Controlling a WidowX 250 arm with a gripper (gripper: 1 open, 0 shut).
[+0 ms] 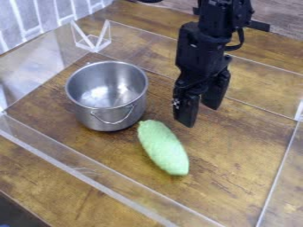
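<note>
A pale green, elongated vegetable-like object (164,147) lies on the wooden table, just right of and below a steel pot (106,89) with a wire handle. My black gripper (196,105) is above and to the right of the green object, apart from it, with its fingers open and nothing held between them.
Clear plastic walls border the table along the left and right (35,146). A small clear plastic piece (92,35) stands at the back left. The wooden surface at the front and right is free.
</note>
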